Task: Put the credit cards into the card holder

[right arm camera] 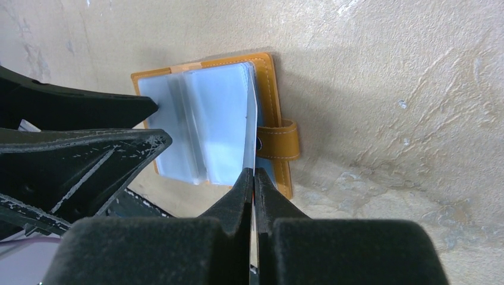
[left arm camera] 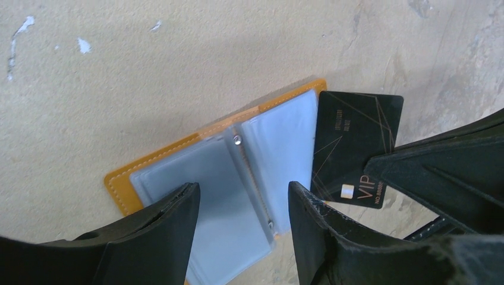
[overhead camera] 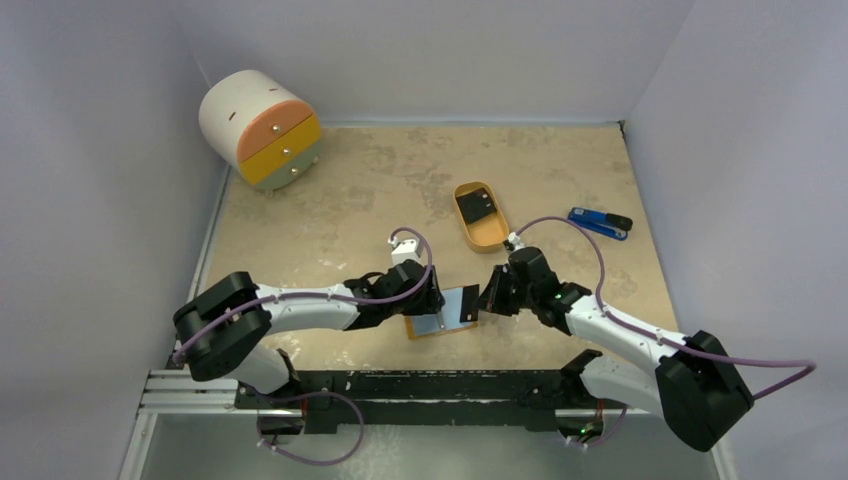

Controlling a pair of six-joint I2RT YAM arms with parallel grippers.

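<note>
An open card holder [overhead camera: 427,324] with an orange-brown border lies on the table, its pale blue sleeves [right arm camera: 215,119] spread out. My right gripper is shut on a black VIP card, seen edge-on as a thin strip in the right wrist view. The card stands over the holder's right end; whether its edge is inside a sleeve I cannot tell. Over the left sleeve hangs my left gripper, its fingers apart with nothing held between them. In the top view the left arm covers part of the holder.
Behind the holder, an orange tray [overhead camera: 487,232] contains black cards [overhead camera: 476,206]. A blue stapler [overhead camera: 600,222] lies at the right, and a drum-shaped drawer box [overhead camera: 262,128] stands at the back left. Left of centre the table is bare.
</note>
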